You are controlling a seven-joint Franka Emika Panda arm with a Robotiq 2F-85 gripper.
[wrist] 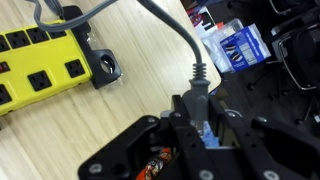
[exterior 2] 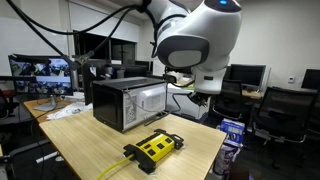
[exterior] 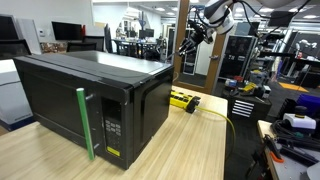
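Observation:
In the wrist view a grey plug [wrist: 199, 85] on a grey cord is held upright, with my gripper shut on it. The cord [wrist: 155, 15] runs up from it and out past the top and left of the view. A yellow power strip [wrist: 40, 65] with black sockets lies on the table to the left, apart from the plug. My gripper [exterior: 190, 44] is small in exterior view 1, raised beyond the black microwave [exterior: 105, 105]. The same yellow strip [exterior 2: 155, 148] lies near the table's front in exterior view 2, its yellow cable trailing left.
The microwave [exterior 2: 130, 103] stands on the wooden table [exterior 2: 80, 145], a broad obstacle behind the strip. Bare table lies around the strip. Beyond the table's edge are black chairs [exterior 2: 282, 112] and a bin of packages [exterior 2: 230, 135].

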